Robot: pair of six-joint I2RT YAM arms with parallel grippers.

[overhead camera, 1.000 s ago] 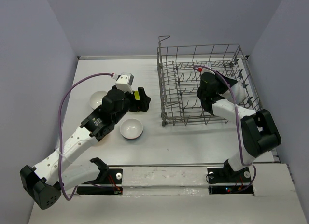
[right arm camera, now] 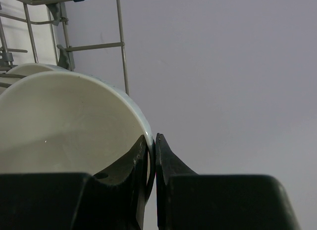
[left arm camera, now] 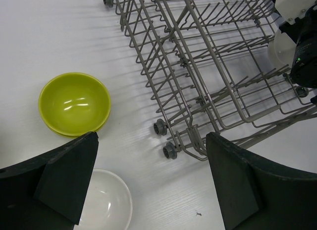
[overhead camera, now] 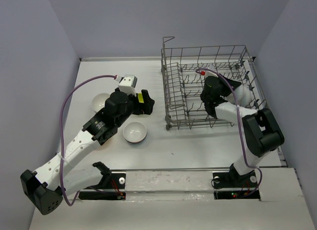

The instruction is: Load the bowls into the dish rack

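Observation:
My right gripper is shut on the rim of a white bowl [right arm camera: 64,123], which stands tilted on its side. Behind it another white bowl [right arm camera: 34,68] shows its rim among the wires. Both are at the right side of the dish rack [overhead camera: 171,91], partly covered by my right arm in the top view. On the left, my left gripper is open and empty, above the table. A yellow-green bowl [left arm camera: 74,105] and a white bowl [left arm camera: 106,200] lie below it. One more white bowl [overhead camera: 100,102] sits farther left, partly behind the left arm.
Wheels [left arm camera: 170,150] and upright wires edge the rack's near-left corner. Grey walls [overhead camera: 292,51] close in on the right and back. Bare table [overhead camera: 173,150] lies in front of the rack, and the rack's left and middle rows look empty.
My right gripper, still holding the bowl, has shifted slightly left and downward into the rack. The bowl behind shows less above the held rim. My left arm is still.

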